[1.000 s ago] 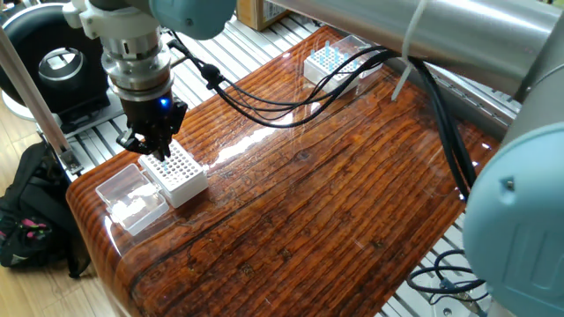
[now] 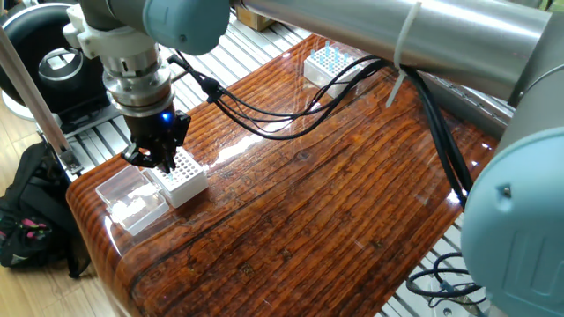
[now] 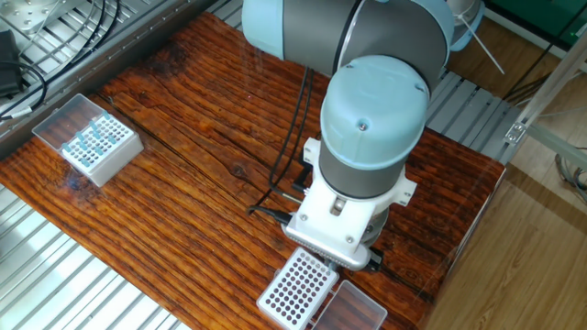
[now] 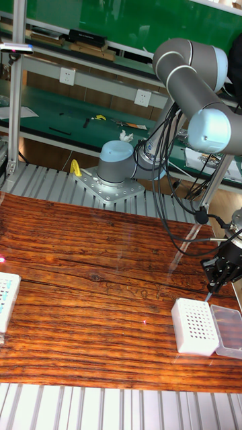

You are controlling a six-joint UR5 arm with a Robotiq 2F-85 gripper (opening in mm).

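Note:
My gripper (image 2: 167, 167) points down over the white rack (image 2: 188, 187) with rows of holes, at the left end of the table. In exterior view 3 a thin, pale blue-grey tip (image 4: 209, 296) juts from below the gripper (image 4: 214, 283), its lower end by the rack's far edge. The fingers look shut on that tip, though they are small and dark here. Whether the tip has entered a hole is unclear. From exterior view 2 the arm hides the fingers; the rack's (image 3: 298, 288) visible holes look empty.
The rack's clear lid (image 2: 132, 199) lies open beside it. A second rack (image 3: 101, 147) holding several blue tips stands at the table's other end. Black cables (image 2: 291, 132) hang above the wooden table (image 2: 300, 220), whose middle is free.
Between about a second ago and now, my gripper has shifted slightly right and down in exterior view 1, closer to the rack. The racks have not moved.

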